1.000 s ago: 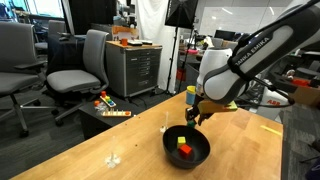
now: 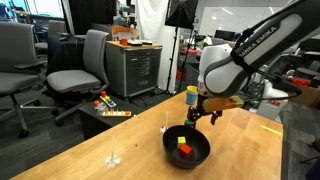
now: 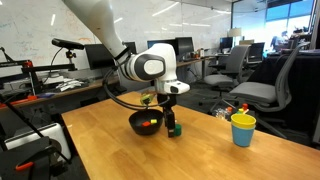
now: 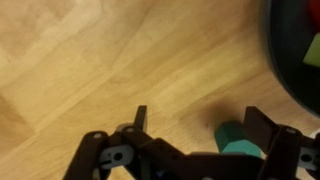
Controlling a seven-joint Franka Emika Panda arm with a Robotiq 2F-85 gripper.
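A small green object [image 4: 235, 138] stands on the wooden table beside a black bowl [image 2: 187, 157]. My open gripper hovers over it, with the green object nearer the right finger in the wrist view and partly hidden by the gripper's body. Nothing is held between the fingers. In exterior view 2 the green object [image 3: 177, 129] shows just to the right of the gripper. Inside the bowl lie a yellow block [image 2: 182, 141] and a red block [image 2: 185, 150].
Stacked yellow and blue cups [image 3: 243, 130] stand farther off on the table. A black box with colourful items [image 2: 103, 118] is at its far edge, and a small white thing [image 2: 113, 159] lies on the left. Much of the tabletop [image 3: 130, 155] is clear.
My gripper has shifted slightly beside the bowl, still open. The bowl and the blocks in it have not moved.
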